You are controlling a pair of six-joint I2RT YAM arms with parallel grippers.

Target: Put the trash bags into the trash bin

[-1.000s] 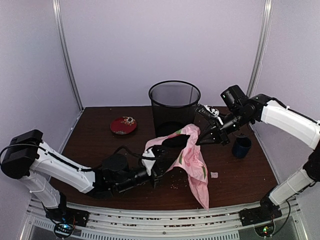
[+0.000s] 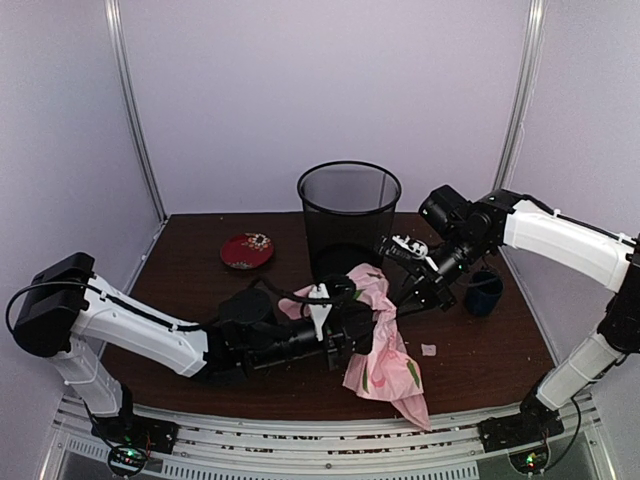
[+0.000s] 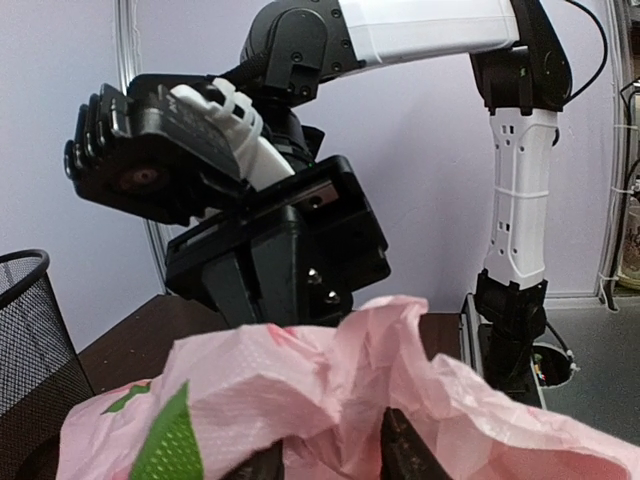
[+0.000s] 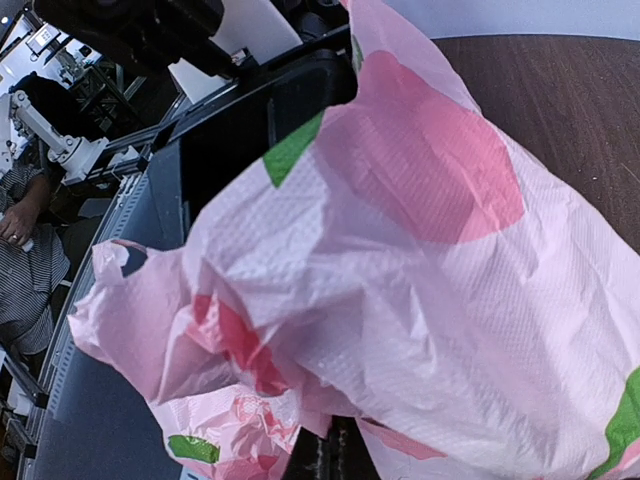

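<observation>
A pink plastic bag with green and red patches (image 2: 385, 370) hangs between my two arms, in front of the black mesh trash bin (image 2: 330, 225). In the right wrist view my right gripper is shut on a thin fold of the bag (image 4: 420, 270). Seen from its own wrist, my left gripper has its fingers apart, with the bag's plastic (image 3: 250, 380) lying over and between them. The left fingertips are partly covered by the bag. From above, both grippers are close together at the bag's upper part.
A red plate (image 2: 247, 251) lies left of the bin, and a dark blue mug (image 2: 483, 293) stands at the right. A small pink scrap (image 2: 429, 350) and tiny crumbs are on the dark table. Free room shows at the front left.
My left gripper has moved right and up to the bag, now overlapping it. The right gripper has come slightly lower and left. The bag has bunched together, its lower end swinging right.
</observation>
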